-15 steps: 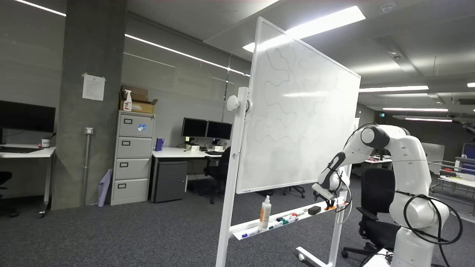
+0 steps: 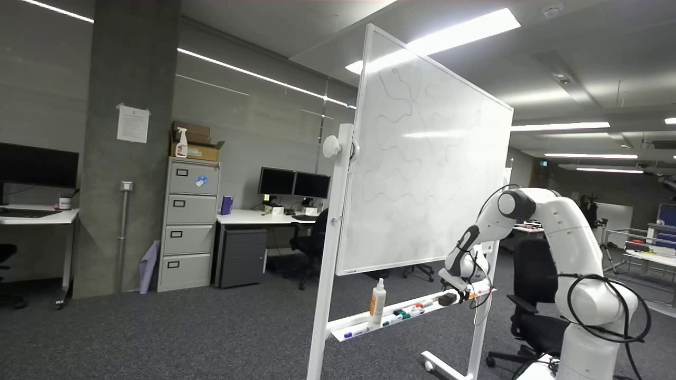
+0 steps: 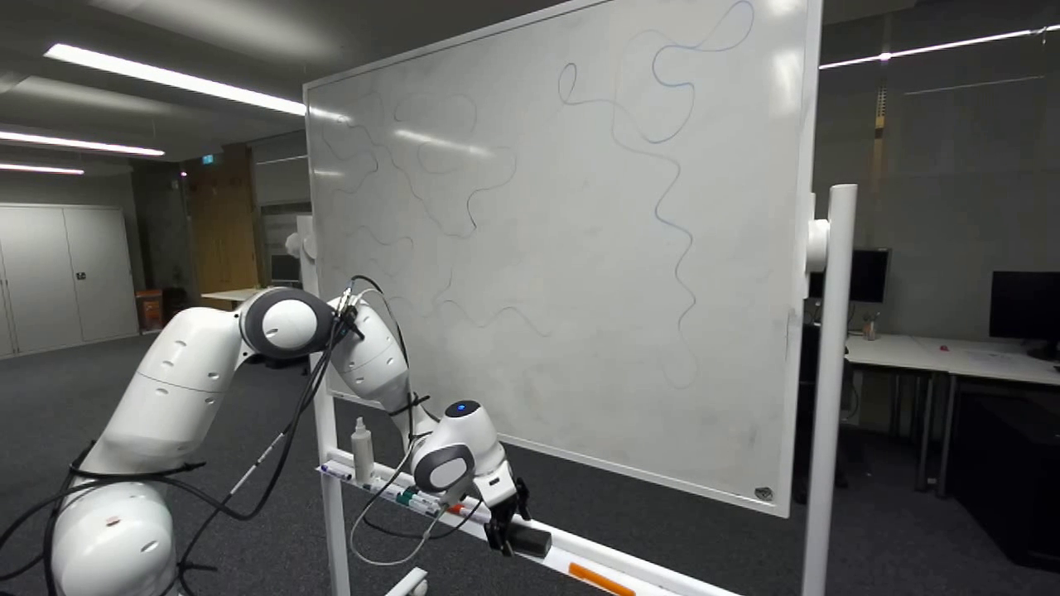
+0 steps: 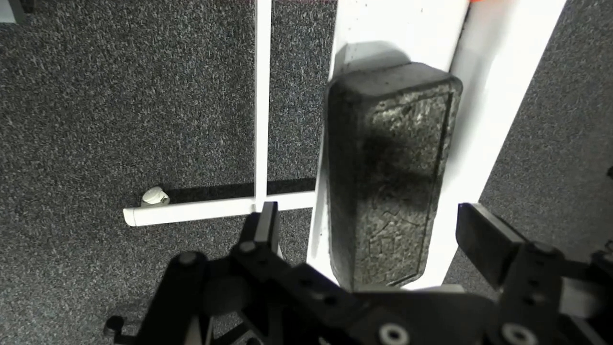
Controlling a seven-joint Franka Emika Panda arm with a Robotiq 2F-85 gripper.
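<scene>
A black block-shaped eraser (image 4: 396,189) lies lengthwise on the white whiteboard tray (image 4: 511,74); it also shows as a dark block (image 2: 448,300) in exterior view 1. My gripper (image 3: 506,526) is open at one end of it, its fingers pointing down towards the tray. In the wrist view the two black fingers (image 4: 265,227) stand wide apart, one to each side of the eraser's near end, with gaps on both sides. Above the tray stands the whiteboard (image 3: 556,238), marked with faint wavy pen lines.
A white spray bottle (image 2: 377,303) stands on the tray, with several markers (image 2: 405,314) lying beside it. An orange item (image 3: 601,579) rests on the tray past the eraser in exterior view 2. Cables hang loosely from my arm. Open carpet lies below.
My arm has lowered slightly in exterior view 1, bringing the gripper closer to the eraser. The eraser appears not to have moved.
</scene>
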